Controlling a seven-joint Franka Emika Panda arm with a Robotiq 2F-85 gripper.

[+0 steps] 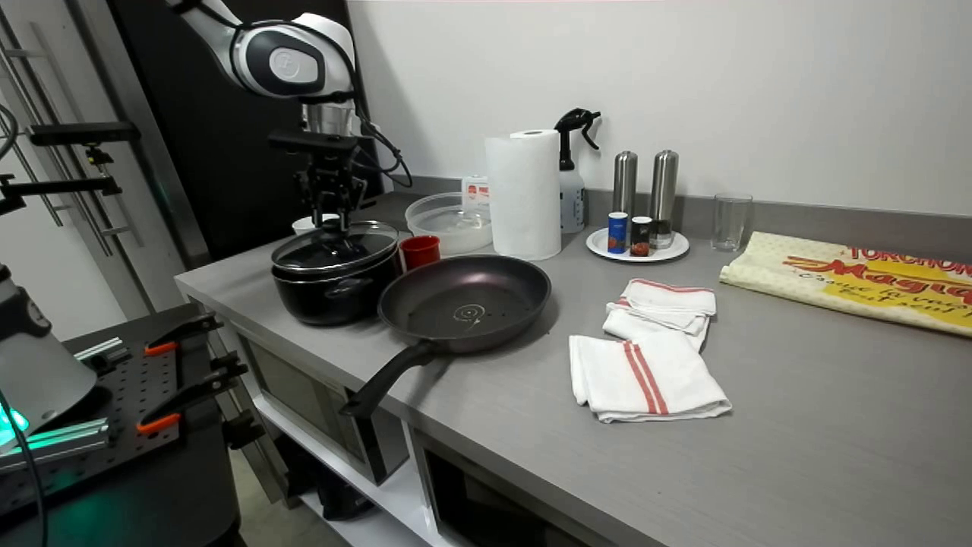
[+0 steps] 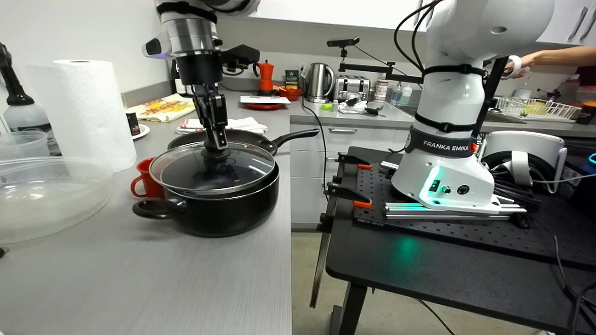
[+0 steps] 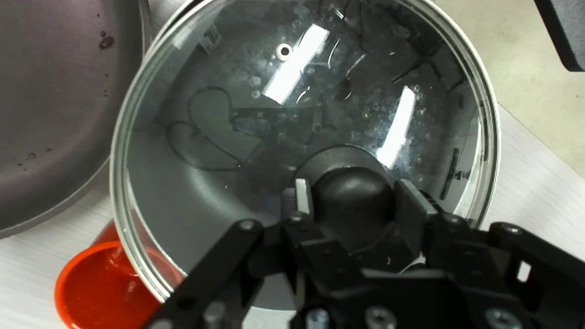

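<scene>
A glass lid with a steel rim and a black knob lies over the black pot. In the second exterior view, the lid looks slightly off-centre on the pot; I cannot tell whether its rim is seated all round. My gripper is shut on the knob, a finger on each side of it. From the side, the gripper points straight down onto the lid's middle. The lid hides much of the pot's opening.
Close beside the pot are a frying pan and a red cup, the cup partly under the lid's edge in the wrist view. A paper towel roll and plastic bowl stand behind. Folded towels lie to the right.
</scene>
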